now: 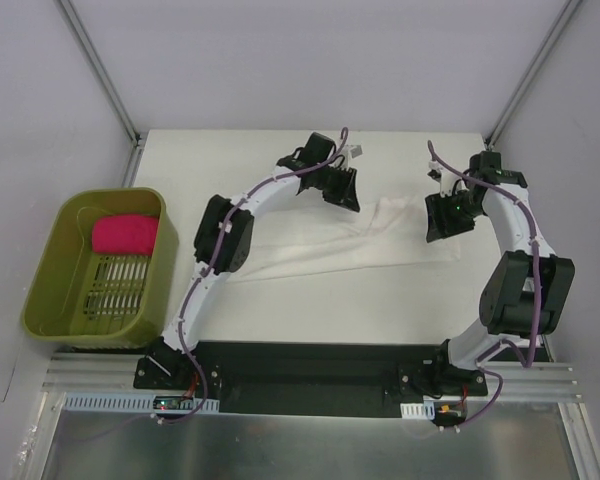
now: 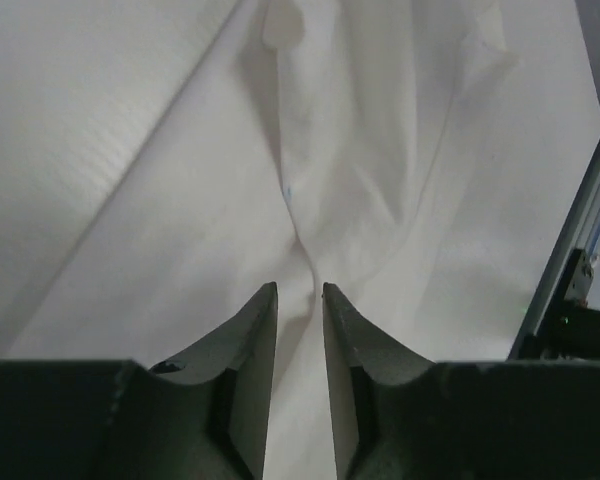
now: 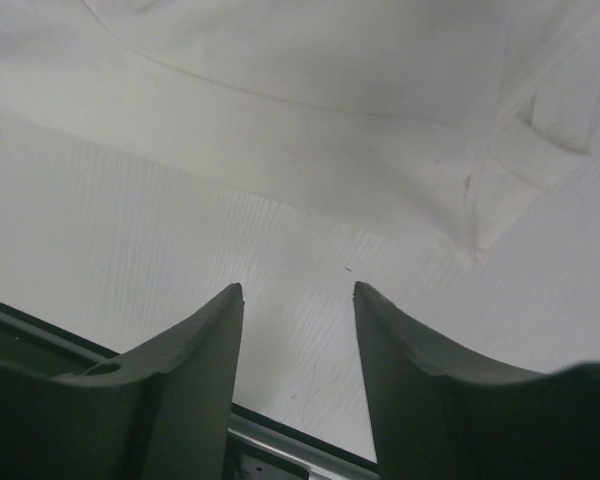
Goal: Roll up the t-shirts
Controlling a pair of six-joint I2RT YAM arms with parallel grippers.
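A white t-shirt (image 1: 330, 255) lies flattened in a long strip across the table, with a bunched fold (image 2: 350, 150) toward its right part. My left gripper (image 1: 342, 195) hovers over the back edge of the shirt near that fold; in the left wrist view its fingertips point at the cloth and stand a little apart, nothing visibly held. My right gripper (image 1: 440, 222) is over the shirt's right end, open, its fingers (image 3: 205, 350) apart above the cloth and table.
A green basket (image 1: 50, 270) at the left holds a rolled red cloth (image 1: 125, 234). The white table (image 1: 320, 312) is clear in front of and behind the shirt.
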